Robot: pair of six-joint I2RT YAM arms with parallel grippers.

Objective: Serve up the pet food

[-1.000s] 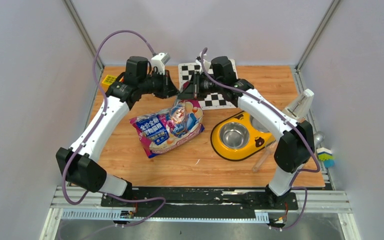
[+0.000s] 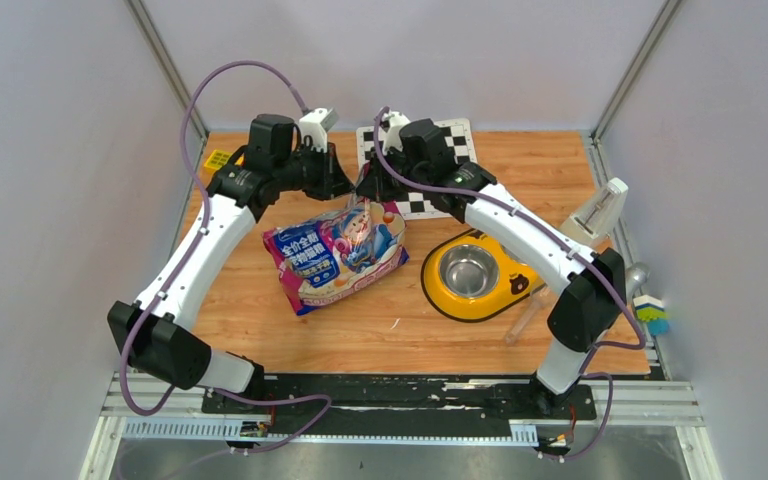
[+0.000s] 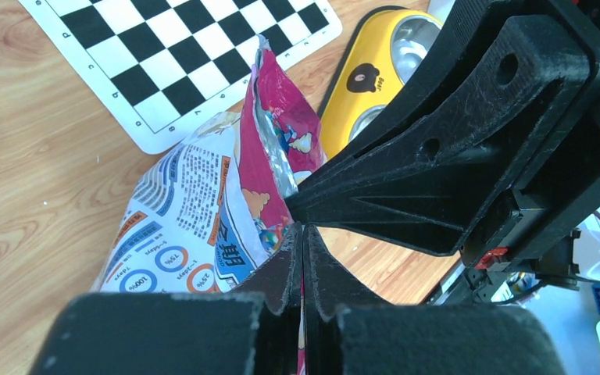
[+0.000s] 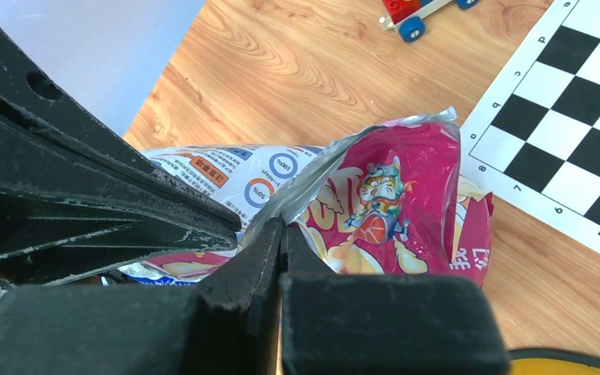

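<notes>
The pet food bag (image 2: 335, 250), printed pink, white and blue, leans on the table at centre left. Its crumpled top rises between my two grippers, and silver lining shows along the parted edge in both wrist views. My left gripper is shut at this edge, with a sliver of pink film showing between its fingers. Close beside it, my right gripper is shut where the silver edge runs into its fingertips. The yellow feeder (image 2: 513, 283) with metal bowls (image 2: 468, 271) stands to the right, partly under the right arm.
A chequered board (image 2: 418, 207) lies flat behind the bag. A clear tube-like object (image 2: 526, 318) lies near the feeder's front right. A toy with blue wheels (image 4: 412, 30) sits on the table. Bare wood is free in front of the bag.
My right gripper has moved left, closer to the left gripper. The bag's top has shifted a little; its body and the left arm are nearly still.
</notes>
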